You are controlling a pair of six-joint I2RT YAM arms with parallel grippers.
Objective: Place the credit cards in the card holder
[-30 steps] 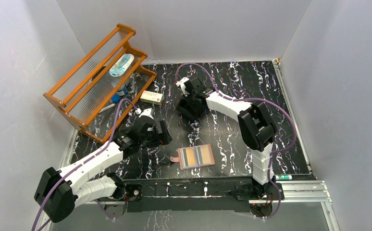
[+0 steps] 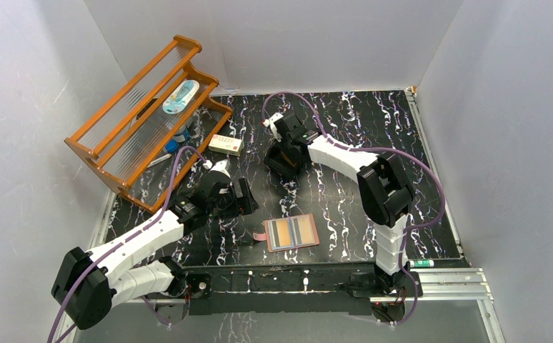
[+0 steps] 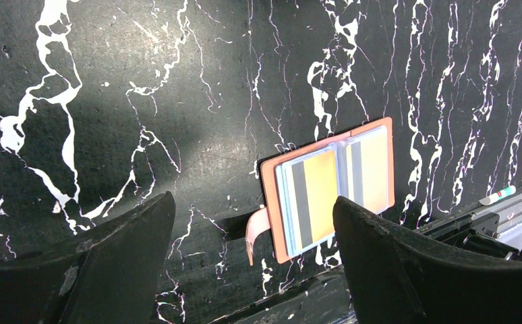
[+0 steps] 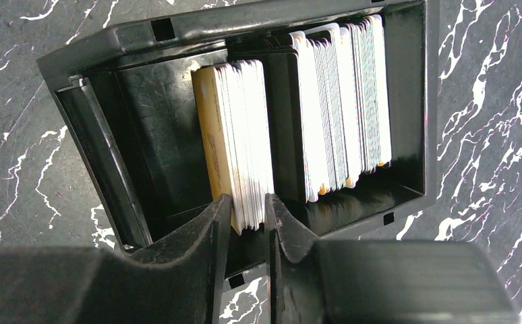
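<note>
The card holder (image 3: 268,182) lies open and flat near the front of the table, pink-edged with clear sleeves; its strap (image 3: 257,226) sticks out on the left. Up and to the left of it in the top view, my left gripper hangs open with empty space between its fingers. A black box (image 4: 110,158) holds the credit cards (image 4: 248,135) on edge, in several groups. Over the near end of the group with a yellow outer card (image 4: 211,128), my right gripper is part open, a fingertip close to either side. Contact cannot be made out.
A tilted wooden rack (image 2: 127,125) with clear panels fills the back left, a small cream box (image 2: 226,145) beside it. Bare marble-patterned table (image 2: 374,118) stretches across the back right. A green-and-white tube (image 2: 421,263) lies at the front right edge.
My right arm has shifted slightly to the right, and the black box under it sits a touch further right. The left gripper has crept slightly right. The card holder has stayed put.
</note>
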